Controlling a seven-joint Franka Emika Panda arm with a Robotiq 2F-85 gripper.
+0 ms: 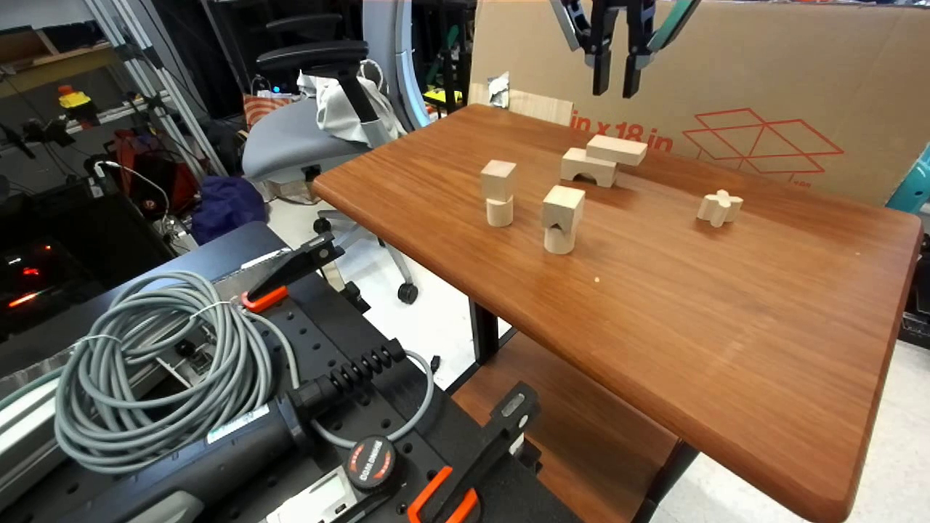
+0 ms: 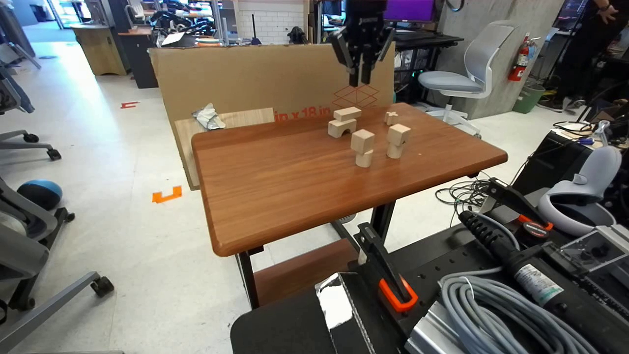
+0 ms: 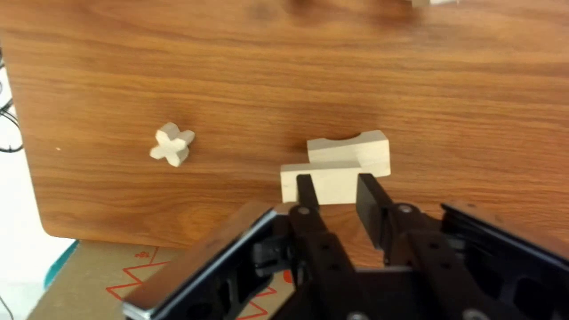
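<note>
My gripper (image 1: 615,84) hangs in the air above the far side of the table, fingers apart and nothing between them. Below it, a flat wooden plank (image 1: 618,149) rests on an arched block (image 1: 588,167), sticking out well past one end of the arch. In the wrist view the plank (image 3: 289,184) lies beneath the fingertips, which hide part of it. Nearer the front, a cube (image 1: 498,179) sits on a short cylinder (image 1: 499,213). Beside that stack, a notched block (image 1: 563,205) tops another cylinder (image 1: 559,240).
A small cross-shaped wooden piece (image 1: 719,208) lies apart on the table. Behind the table's far edge stands a cardboard sheet (image 2: 253,76). Much of the tabletop (image 2: 265,189) is bare. Clamps and a coiled cable (image 1: 166,375) occupy the black bench.
</note>
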